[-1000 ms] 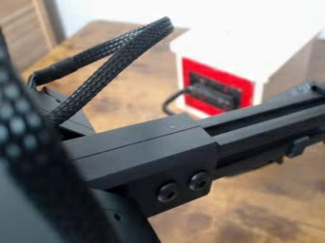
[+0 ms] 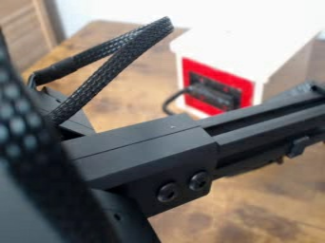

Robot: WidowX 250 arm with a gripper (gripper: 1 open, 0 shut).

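Note:
The black robot arm (image 2: 140,152) fills the foreground, running from the left toward the upper right, with two bolts on its lower face and braided cable sleeves (image 2: 121,52) looping above it. Whether its gripper is open or shut cannot be seen; the far end of the arm is blurred and cut off at the right edge.
A white box (image 2: 261,43) with a red front panel (image 2: 200,72) and a dark fitting with a black cable stands on the wooden table (image 2: 140,66) behind the arm. Bare table shows below the arm at the right.

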